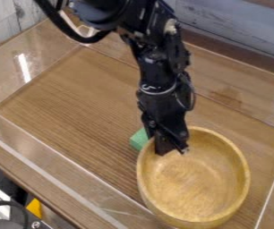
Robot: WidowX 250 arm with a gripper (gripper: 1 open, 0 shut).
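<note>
My black gripper (161, 139) points down over the upper left rim of a yellow bowl (200, 192) at the lower right, shut at that rim; its fingertips are small and partly hard to make out. A green object (139, 139) lies just left of the fingertips, partly hidden behind the bowl and gripper.
The wooden table (68, 107) is clear to the left. Clear side walls border the left and back. A small yellow item (34, 207) and a black cable lie at the lower left, off the table's edge.
</note>
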